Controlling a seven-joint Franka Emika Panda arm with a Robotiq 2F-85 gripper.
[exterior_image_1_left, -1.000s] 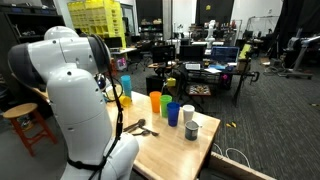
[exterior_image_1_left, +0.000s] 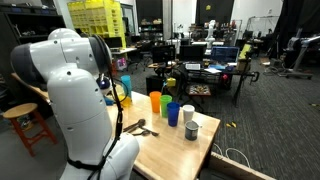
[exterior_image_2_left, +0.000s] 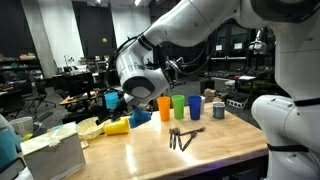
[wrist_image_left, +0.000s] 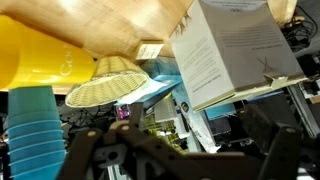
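Note:
My gripper stands open in the wrist view, with nothing held between its dark fingers. Beyond it lie a pale box (wrist_image_left: 222, 45) with printed text, a woven basket (wrist_image_left: 105, 82) and a yellow container (wrist_image_left: 50, 50). A stack of blue cups (wrist_image_left: 36, 130) shows at the lower left. In exterior view 2, the box (exterior_image_2_left: 52, 155) is at the left, and the yellow container (exterior_image_2_left: 117, 127) lies on its side near the basket (exterior_image_2_left: 90, 129). The arm's end is hard to make out in both exterior views.
Orange, green and blue cups stand on the table, among them a blue cup (exterior_image_1_left: 173, 114), with a grey mug (exterior_image_1_left: 191, 130) near the edge. Dark utensils (exterior_image_2_left: 183, 136) lie mid-table. The near right of the tabletop (exterior_image_2_left: 235, 145) is bare.
In exterior view 1, the arm's wrist end at the left has shifted slightly. The cups, mug and utensils have stayed where they were.

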